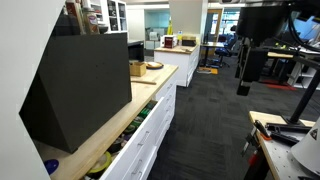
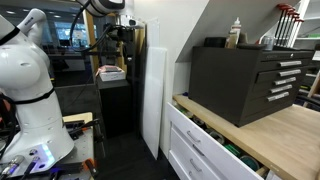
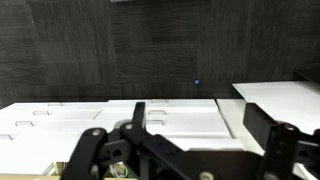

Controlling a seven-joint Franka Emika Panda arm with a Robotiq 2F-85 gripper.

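Observation:
High above the floor, my gripper (image 2: 124,34) hangs to the left of a white panel in exterior view 2. In the wrist view, its two dark fingers (image 3: 264,124) stand far apart with nothing between them, so it is open. A white drawer (image 1: 128,158) is pulled out below the wooden counter (image 2: 245,133). Several green and other small items (image 2: 249,161) lie inside it, partly hidden by the counter. My gripper is well apart from the drawer. Below it, the wrist view shows dark floor and white drawer fronts (image 3: 60,132) with handles.
A dark metal cabinet (image 2: 255,85) stands on the counter, with bottles on top. The slanted white panel (image 2: 155,90) rises close to the arm. A wooden box (image 1: 138,69) sits farther along the counter. The carpeted floor (image 1: 195,130) is clear.

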